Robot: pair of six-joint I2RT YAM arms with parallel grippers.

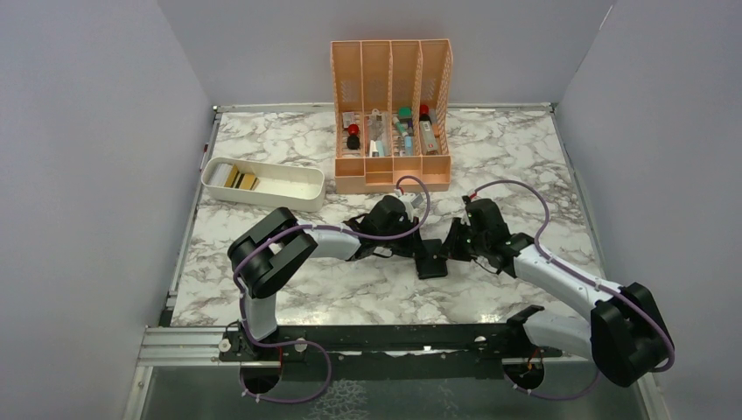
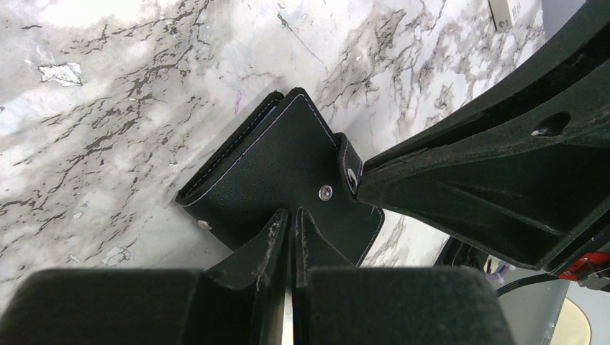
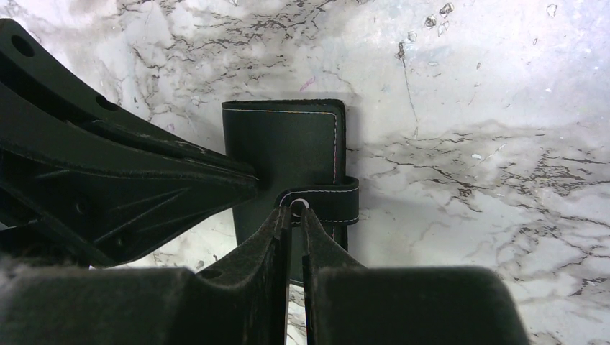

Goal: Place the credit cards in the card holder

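Note:
A black card holder (image 3: 277, 144) lies folded on the marble table, between the two arms. Its strap (image 3: 331, 205), with a metal snap, stands a little off the cover, away from the snap stud in the cover. My left gripper is shut, its tips over the cover; nothing clearly shows between them. My right gripper has its tips at the strap's snap, with a narrow gap between them. Several cards, partly yellow (image 1: 241, 179), are in the white tray (image 1: 302, 194) at the left.
An orange compartment organizer (image 1: 391, 179) with several small items stands at the back middle. Bare table lies left of the holder and along the front (image 1: 350, 293). The two arms are close together over the holder.

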